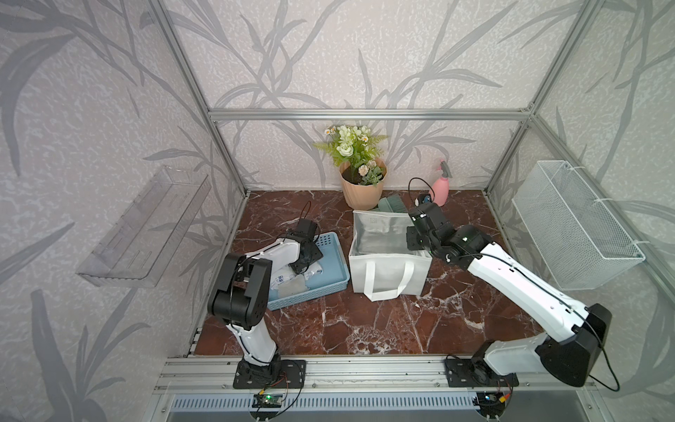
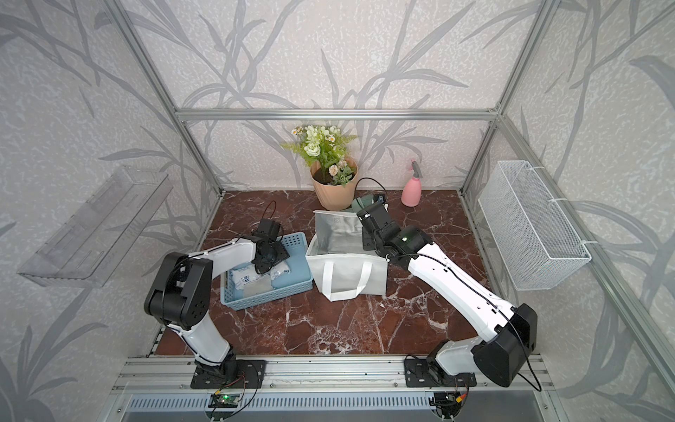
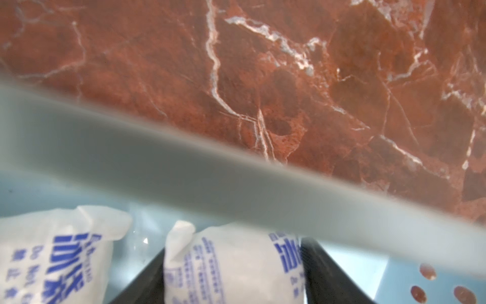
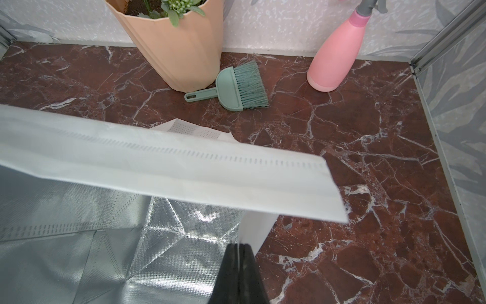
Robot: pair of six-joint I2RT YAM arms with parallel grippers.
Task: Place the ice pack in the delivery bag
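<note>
In the left wrist view a white ice pack [image 3: 235, 271] with blue print lies in the blue basket [image 1: 336, 263]. My left gripper [image 1: 302, 268] is down in that basket, one dark finger [image 3: 326, 271] on either side of the pack; whether they clamp it is unclear. A second ice pack [image 3: 55, 253] rests to the left. The white delivery bag [image 1: 358, 270] stands open right of the basket, its silver lining [image 4: 177, 248] showing. At the bag's right side, my right gripper is shut with the thin bag wall between its fingertips.
Behind the bag are a flower pot [image 1: 363, 190], a green dustpan with brush [image 4: 230, 96] and a pink spray bottle [image 2: 411, 191]. A wire basket hangs on the right side wall, a clear plastic bin on the left. The table front is clear.
</note>
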